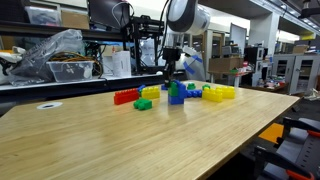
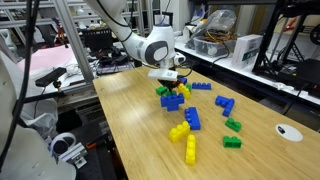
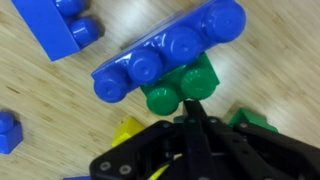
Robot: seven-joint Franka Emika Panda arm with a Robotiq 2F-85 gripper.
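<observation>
My gripper is shut, with nothing visible between its fingers. In the wrist view its tips are right beside the studs of a green brick (image 3: 193, 82). A long blue brick (image 3: 165, 50) lies close against that green brick; whether they are joined I cannot tell. Exterior view 1 shows blue (image 1: 177, 97) and green bricks clustered just below the gripper, and exterior view 2 has a blue brick stack (image 2: 172, 103) under it. The exact contact between fingers and bricks is hidden.
Loose bricks lie around: yellow bricks (image 2: 190, 150) in front, a blue brick (image 2: 192, 119), green bricks (image 2: 232, 143) to one side and a red brick (image 1: 126, 96). A white disc (image 2: 288, 132) lies far off. Much of the wooden table (image 1: 80, 130) is clear.
</observation>
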